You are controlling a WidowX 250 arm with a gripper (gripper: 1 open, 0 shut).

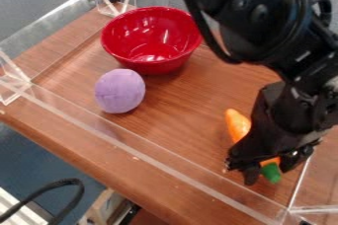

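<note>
An orange carrot with a green top point(238, 126) lies on the wooden surface at the right. My black gripper point(259, 162) is down over its lower part near the green end, with the fingers around it; whether they are closed on it is hidden. A red bowl point(149, 41) sits at the back, and a light purple ball point(119, 91) lies left of the carrot.
Clear low walls point(19, 83) edge the wooden surface point(158, 140). The middle of the surface is free. A black cable and some hardware lie off the front left edge.
</note>
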